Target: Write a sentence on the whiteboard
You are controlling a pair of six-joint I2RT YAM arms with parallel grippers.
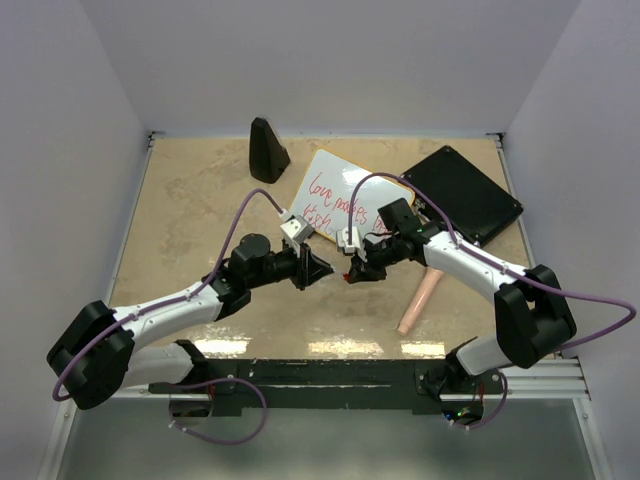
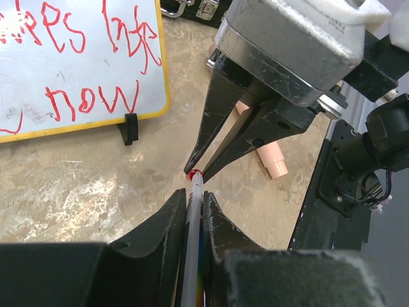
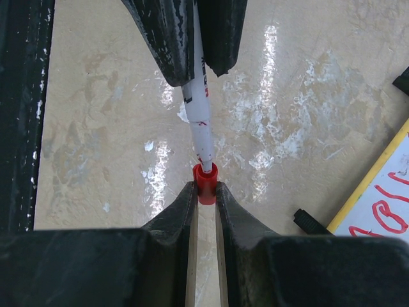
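Note:
A whiteboard with a yellow edge and several lines of red handwriting lies at the back middle of the table; in the left wrist view its lowest visible word reads "now". My left gripper is shut on a slim white marker. Facing it, my right gripper is shut on a small red cap. The marker's narrow tip meets the cap's opening in the right wrist view; how deep it sits cannot be told. Both grippers are in front of the board, over bare table.
To the board's left stands a dark block. A black case lies at the back right. The pinkish cylinder rests on the table below the right arm. Bare table stretches along the left side.

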